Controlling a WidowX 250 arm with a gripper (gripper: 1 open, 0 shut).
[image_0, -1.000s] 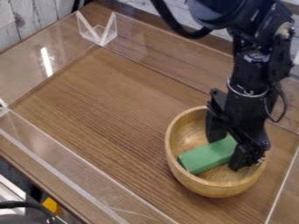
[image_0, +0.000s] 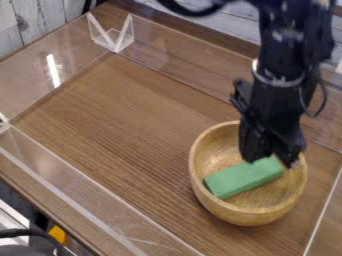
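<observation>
My black gripper (image_0: 274, 140) hangs over a round wooden bowl (image_0: 221, 210) at the lower right of the camera view, blurred. A green block (image_0: 241, 178) lies inside the bowl, tilted diagonally, below the fingers. The gripper looks shut, with nothing visible between its fingers.
The wooden table (image_0: 107, 120) is clear to the left and in the middle. A clear acrylic V-shaped stand (image_0: 110, 35) stands at the back left. A small yellow item (image_0: 56, 235) shows at the lower left edge.
The gripper has risen from down in the bowl to above it, uncovering more of the green block, which remains in the bowl.
</observation>
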